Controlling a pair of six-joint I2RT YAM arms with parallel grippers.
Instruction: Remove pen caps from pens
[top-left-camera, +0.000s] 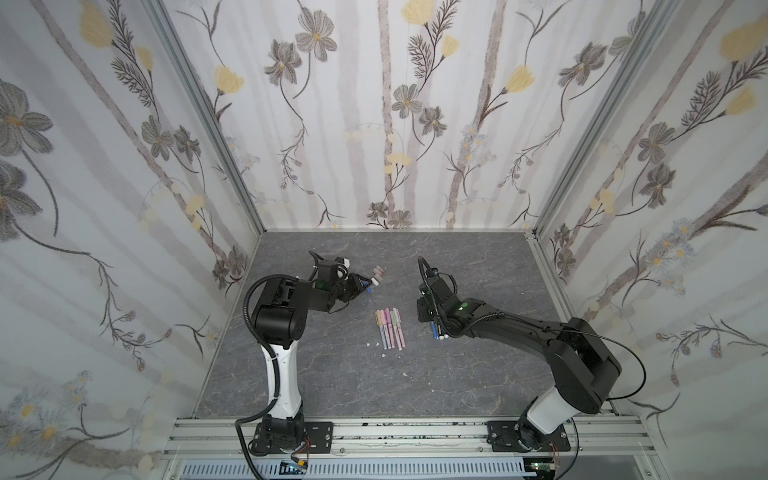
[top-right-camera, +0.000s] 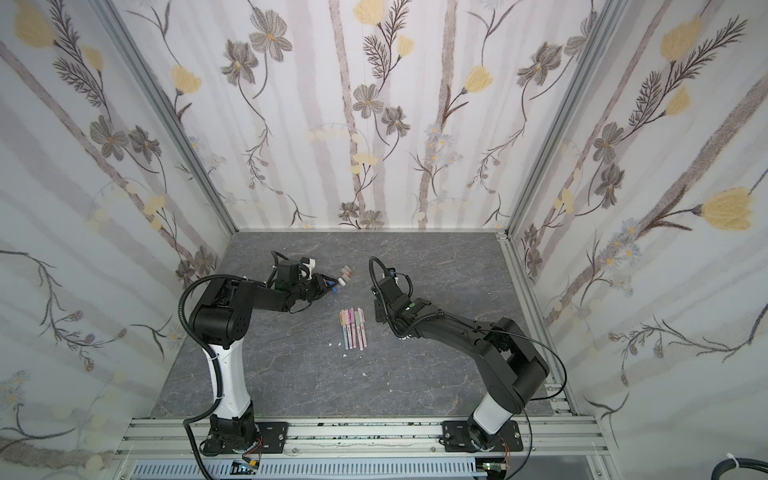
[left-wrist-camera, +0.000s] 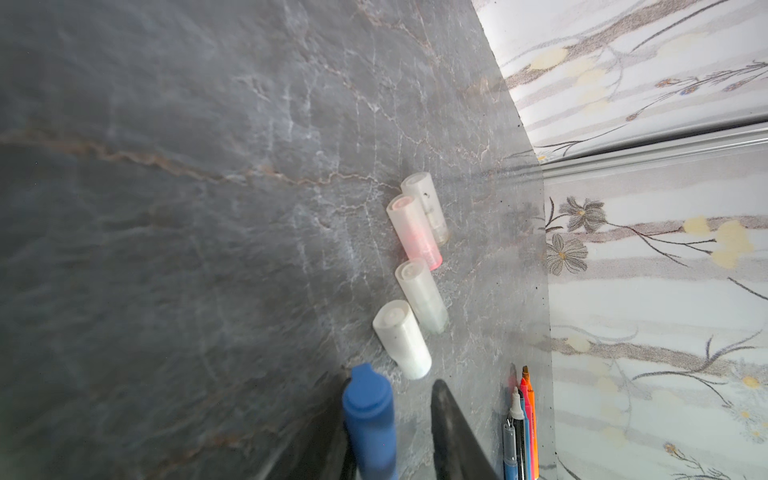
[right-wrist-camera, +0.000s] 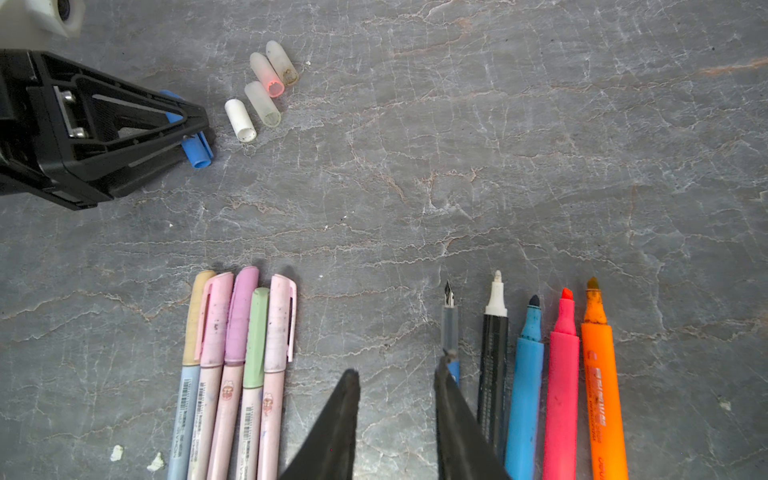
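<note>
A blue cap (left-wrist-camera: 369, 424) is between the fingers of my left gripper, low over the table beside a row of loose caps: white (left-wrist-camera: 401, 340), pale green (left-wrist-camera: 422, 294), pink (left-wrist-camera: 413, 230) and clear (left-wrist-camera: 425, 204). Whether the fingers grip it is unclear. My right gripper is open above the table, between several capped pastel pens (right-wrist-camera: 232, 376) on the left and several uncapped pens and markers (right-wrist-camera: 528, 384) on the right, with nothing visible between its fingers.
The grey table (right-wrist-camera: 560, 160) is clear toward the back and right. Floral walls surround it, and small white bits (right-wrist-camera: 156, 461) lie near the pastel pens.
</note>
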